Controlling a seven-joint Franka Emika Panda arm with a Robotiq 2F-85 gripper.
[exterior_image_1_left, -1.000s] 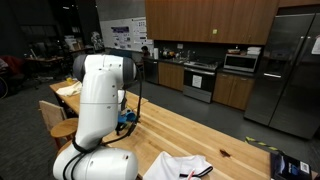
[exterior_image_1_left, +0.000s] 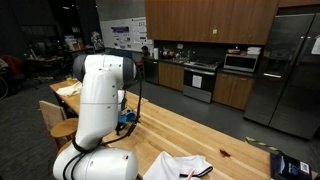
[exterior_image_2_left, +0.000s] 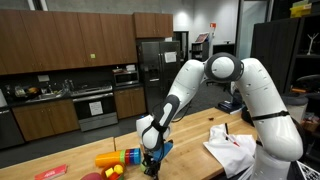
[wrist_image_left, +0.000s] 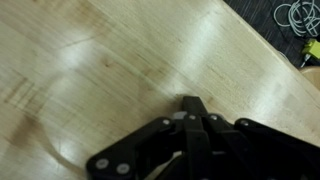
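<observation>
In the wrist view my gripper is shut, its black fingertips together and nothing showing between them. Bare light wood of the table (wrist_image_left: 120, 75) fills most of that view below it. In exterior view 2 the gripper (exterior_image_2_left: 152, 172) hangs low at the near side of the table, close to the coloured objects. From exterior view 1 the white arm (exterior_image_1_left: 100, 95) reaches down over the left part of the table, and the gripper's tips are hard to make out there.
Beside the gripper lie a colourful cylinder (exterior_image_2_left: 118, 157) and red round things (exterior_image_2_left: 95, 176). A white cloth (exterior_image_2_left: 232, 152) lies on the table's right, with dark items near it. A cable (wrist_image_left: 298, 18) shows past the table edge. The table's middle is mostly clear.
</observation>
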